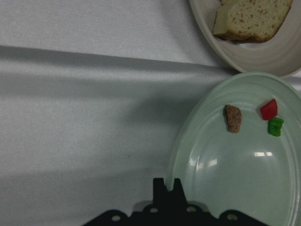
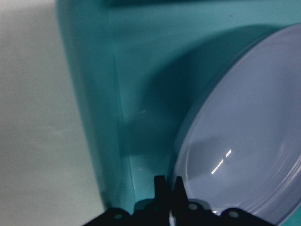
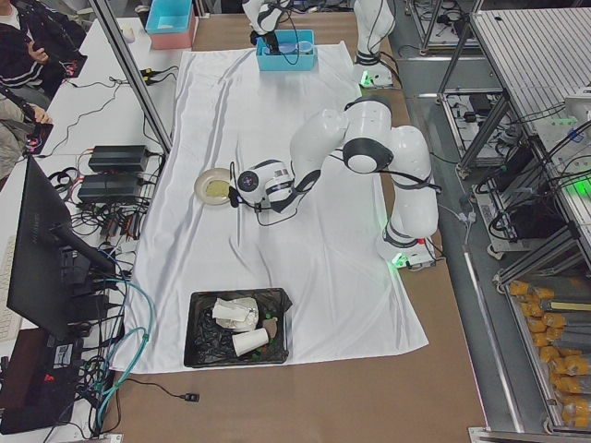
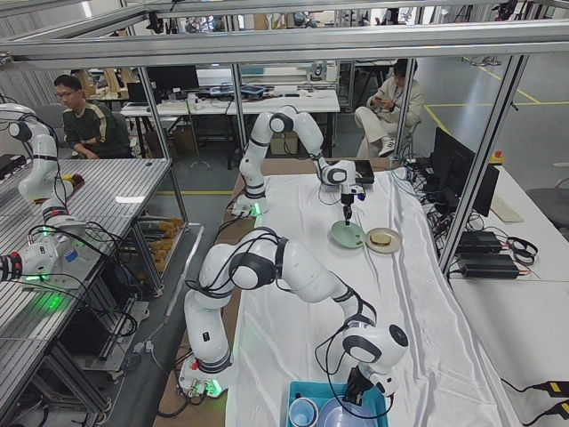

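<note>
My left gripper is at the rim of a green plate [image 1: 235, 174], its fingers close together, seemingly on the rim. On the plate lie brown [image 1: 233, 117], red [image 1: 268, 110] and green [image 1: 275, 126] bits. A beige plate [image 1: 211, 42] with a bread slice [image 1: 251, 19] lies beside it. My right gripper is down in a blue bin [image 2: 84, 94] at the rim of a lavender plate [image 2: 244, 132], fingers close together; whether it grips the rim is unclear. A blue cup [image 4: 302, 410] stands in that bin.
A black bin [image 3: 199, 341] with cups and other items sits on the white cloth [image 3: 222, 249] at the other end. A monitor and cables line one side. The middle of the cloth is clear apart from the green and beige plates.
</note>
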